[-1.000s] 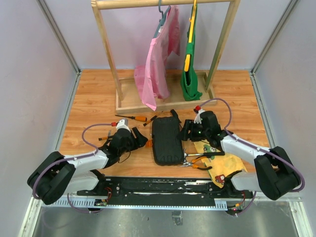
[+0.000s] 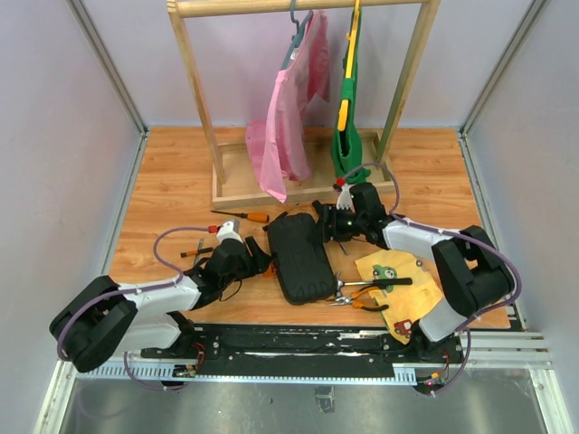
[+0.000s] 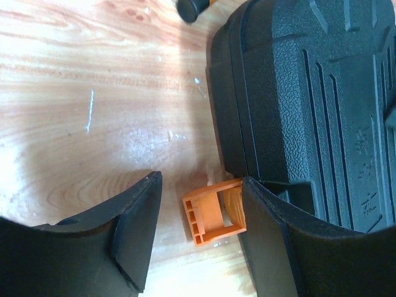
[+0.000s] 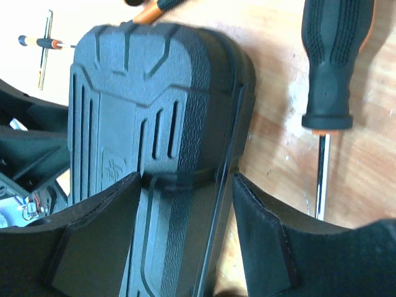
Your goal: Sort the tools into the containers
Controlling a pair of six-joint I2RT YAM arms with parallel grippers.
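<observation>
The black tool case (image 2: 301, 258) lies closed on the wooden table between my grippers, slightly tilted. At its left side my left gripper (image 2: 262, 254) stands part open. In the left wrist view, the case's orange latch (image 3: 213, 213) sticks out between the fingers, the right one against the case. My right gripper (image 2: 327, 222) is at the upper right edge of the case, part open. In the right wrist view its fingers (image 4: 120, 213) stand on either side of the case's edge; firm contact cannot be told. A screwdriver (image 4: 331, 62) lies right of the case.
A hammer (image 2: 384, 282) and orange-handled pliers (image 2: 366, 305) lie right of the case, by a yellow cloth (image 2: 412, 294). Another screwdriver (image 2: 244, 216) lies behind it. A wooden rack (image 2: 226, 201) with hanging clothes stands at the back.
My right gripper has moved left and slightly back. The case has shifted left at its far end and turned from straight to tilted. The left gripper has moved little.
</observation>
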